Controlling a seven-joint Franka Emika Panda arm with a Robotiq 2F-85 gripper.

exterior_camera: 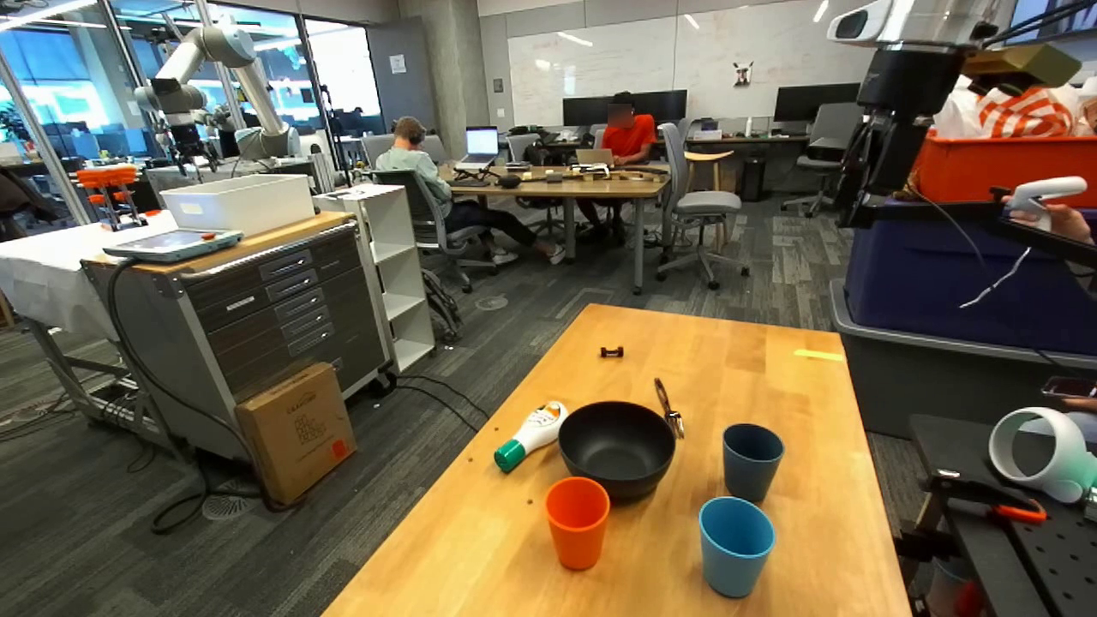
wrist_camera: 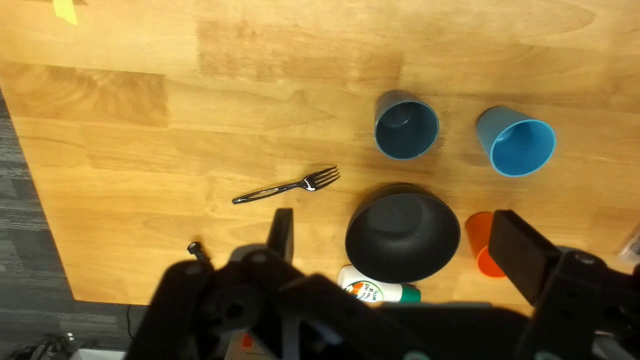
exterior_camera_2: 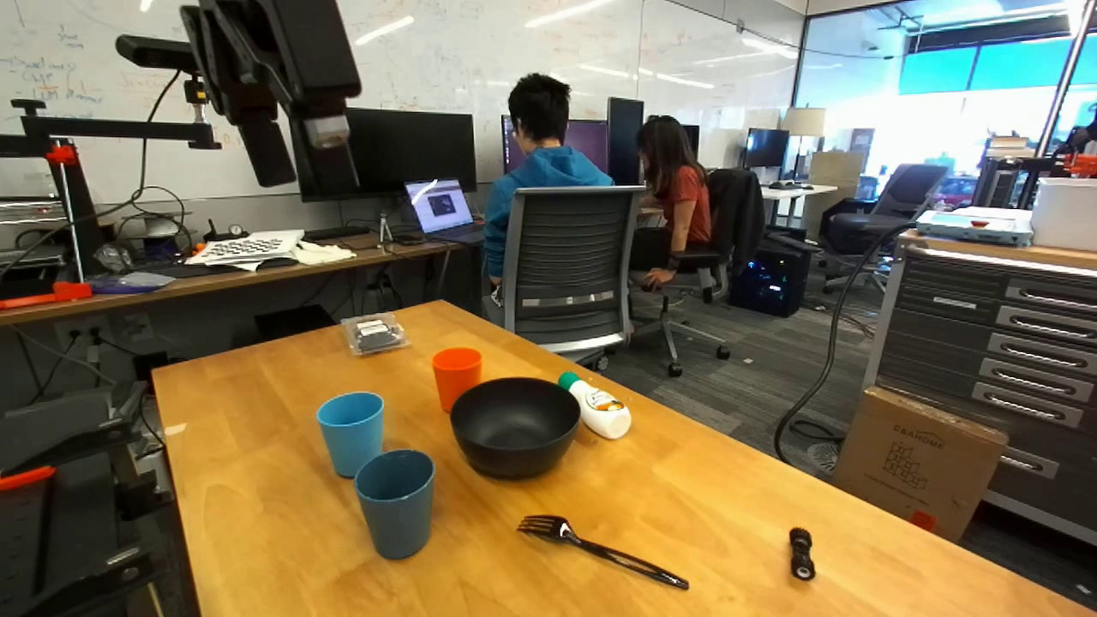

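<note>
High above the table, my gripper stands open, its two fingers wide apart with nothing between them. The second exterior view has it at upper left, well clear of the tabletop. A black bowl (wrist_camera: 403, 234) stands upright. Close beside it are an orange cup (exterior_camera: 577, 523), partly covered by a finger in the wrist view, and a white bottle with a green cap (exterior_camera_2: 599, 407) lying on its side. A dark blue-grey cup (wrist_camera: 407, 127) and a light blue cup (wrist_camera: 520, 147) stand apart from the bowl. The black fork (wrist_camera: 288, 186) lies flat.
A small black dumbbell-shaped object (exterior_camera_2: 802, 554) lies near one table edge. A clear package (exterior_camera_2: 374, 333) rests towards the other end. Blue and red bins (exterior_camera: 946, 283) stand beyond the table. Much of the wooden tabletop (wrist_camera: 180, 162) is bare.
</note>
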